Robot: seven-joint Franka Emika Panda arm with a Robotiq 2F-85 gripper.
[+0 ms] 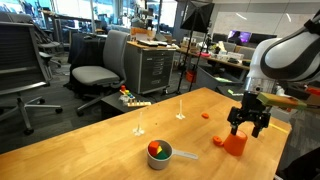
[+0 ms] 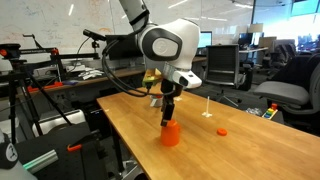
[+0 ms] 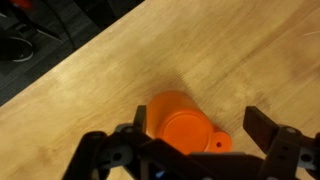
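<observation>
An orange cup-like object (image 1: 236, 144) stands near the table's right end, and the wrist view shows its round orange top (image 3: 186, 130). Above it, fingers spread to either side, my gripper (image 1: 246, 128) is open and pointing down. In exterior view 2 one finger hangs just over the orange object (image 2: 170, 133). Whether the fingers touch it cannot be made out. A small orange piece (image 3: 220, 141) lies beside it on the wood.
A metal pot (image 1: 159, 154) with colourful items and a handle sits at the table's front middle. Another small orange piece (image 1: 205, 115), thin white stands (image 1: 140, 124) and a colourful group of items (image 1: 132, 99) lie farther back. The table's left half (image 1: 60, 155) is clear.
</observation>
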